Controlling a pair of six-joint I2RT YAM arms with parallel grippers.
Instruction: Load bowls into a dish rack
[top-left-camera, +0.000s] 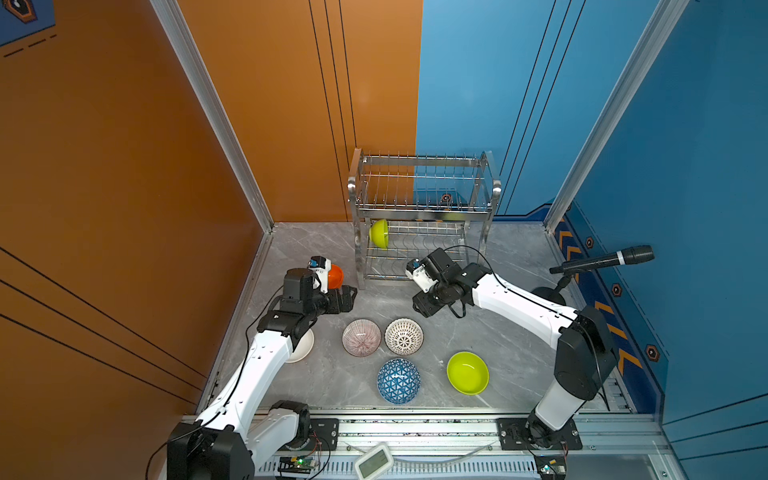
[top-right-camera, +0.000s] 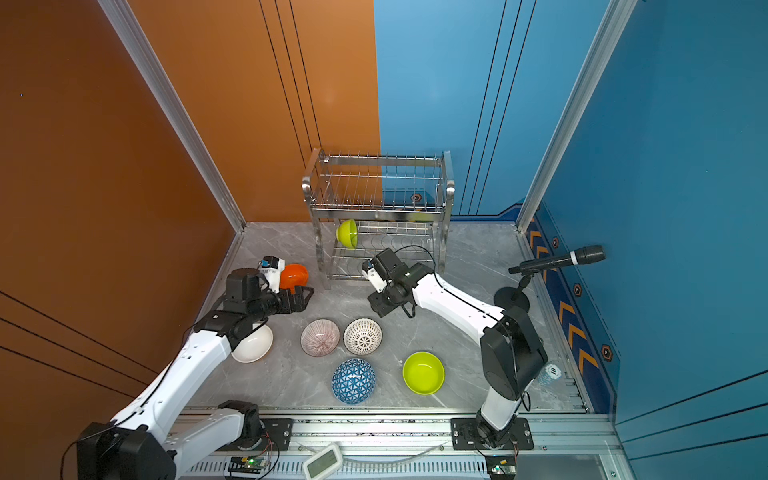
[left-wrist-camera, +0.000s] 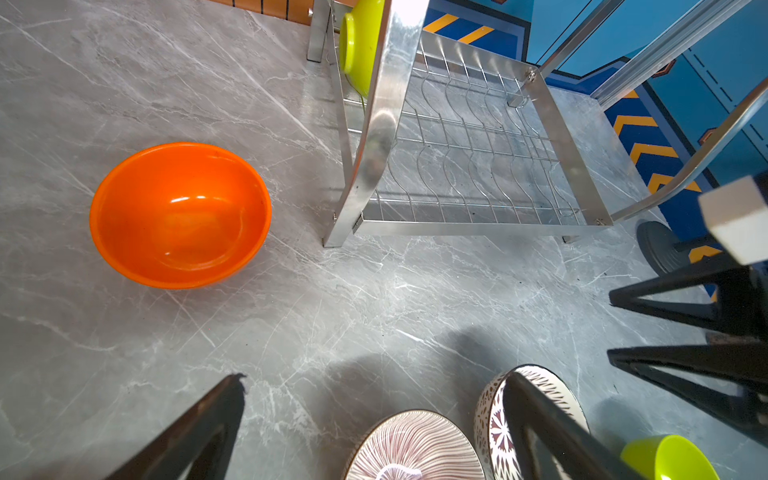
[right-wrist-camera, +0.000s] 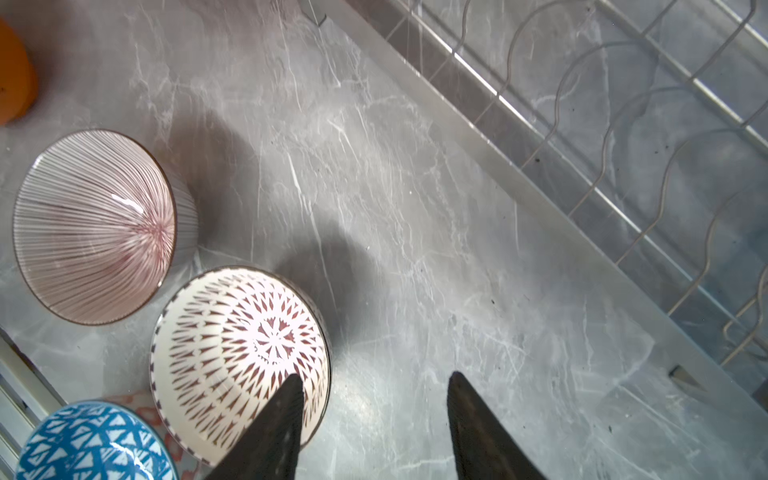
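Note:
One lime-green bowl (top-left-camera: 379, 234) stands on its side at the left of the metal dish rack's (top-left-camera: 424, 215) lower shelf. Out on the table are a pink striped bowl (right-wrist-camera: 96, 228), a brown-and-white patterned bowl (right-wrist-camera: 232, 352), a blue patterned bowl (top-left-camera: 398, 381), a second lime-green bowl (top-left-camera: 467, 373), a white bowl (top-right-camera: 253, 344) and an orange bowl (left-wrist-camera: 181, 216). My left gripper is open and empty, front-left of the rack near the orange bowl. Open and empty too, my right gripper hovers in front of the rack, its left finger overlapping the brown-and-white bowl in the wrist view.
A microphone on a stand (top-right-camera: 557, 259) occupies the right side. A small jar (top-right-camera: 553, 372) sits near the right front. The rack's left front leg (left-wrist-camera: 376, 128) stands close to the orange bowl. Bare table lies between the rack and the front bowls.

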